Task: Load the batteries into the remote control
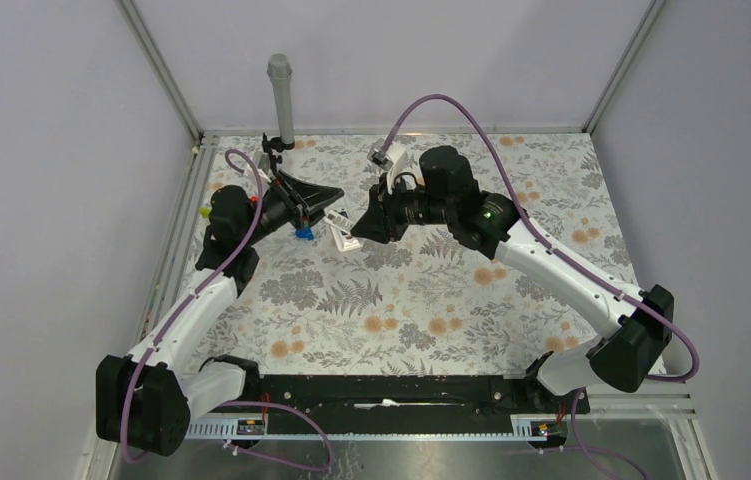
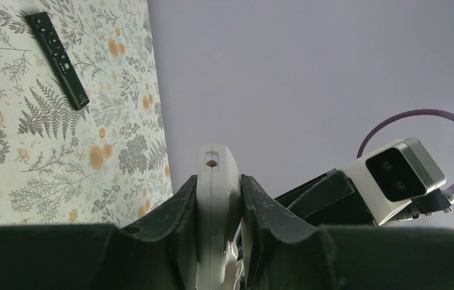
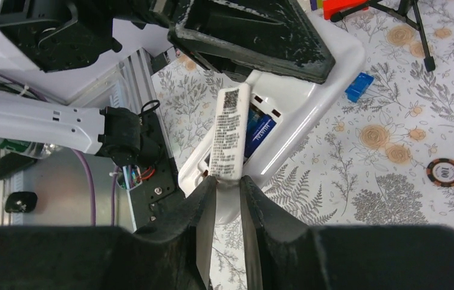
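A white remote [image 3: 309, 115] hangs above the table, its open battery compartment facing my right wrist camera. A blue battery [image 3: 259, 135] lies inside that compartment. In the left wrist view, my left gripper is shut on the remote, whose rounded end points up between the fingers. My right gripper is shut on the lower end of a white battery cover [image 3: 230, 121] printed with small text. The cover is tilted in front of the compartment and hides part of it. From these views I cannot tell whether cover and remote touch.
A black remote [image 2: 57, 57] lies on the flowered tablecloth. A blue block [image 3: 359, 87], a poker chip [image 3: 445, 173] and a black tripod [image 3: 418, 27] are on the table too. The front half of the table is clear in the top view.
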